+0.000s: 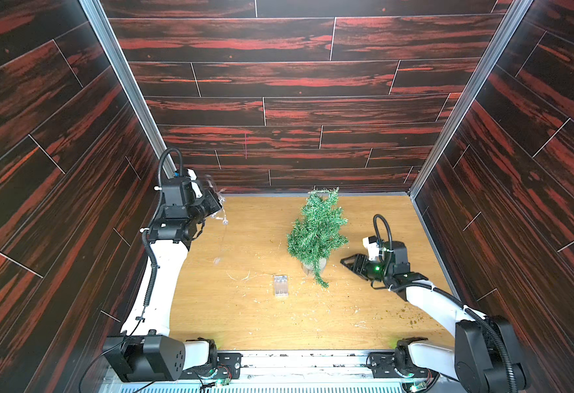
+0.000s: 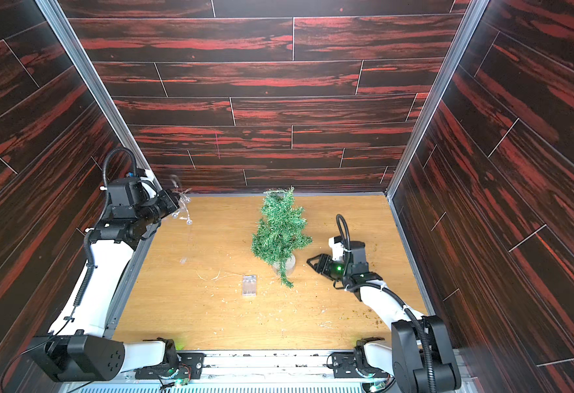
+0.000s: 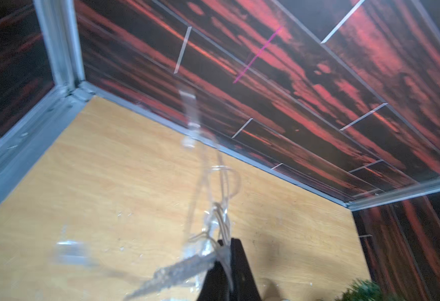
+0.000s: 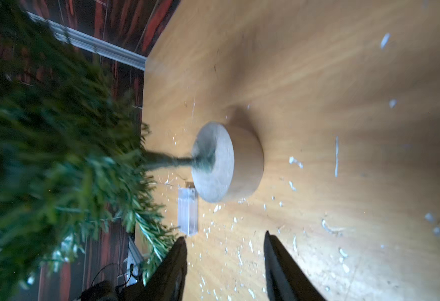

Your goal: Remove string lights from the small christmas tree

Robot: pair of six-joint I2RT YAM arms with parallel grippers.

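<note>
My left gripper (image 1: 209,208) is raised at the far left, shut on a tangled bunch of clear string lights (image 3: 220,220), whose thin wire hangs toward the table. The small green tree (image 1: 316,232) stands mid-table on a round base (image 4: 230,160). A clear battery box (image 1: 280,285) lies to its front left, with loose wire beside it. My right gripper (image 2: 313,265) is low, right of the tree's base, open with nothing between its fingers.
The wooden table (image 1: 365,321) is scattered with small bits, mostly at the front. Dark walls enclose it on the left, back and right.
</note>
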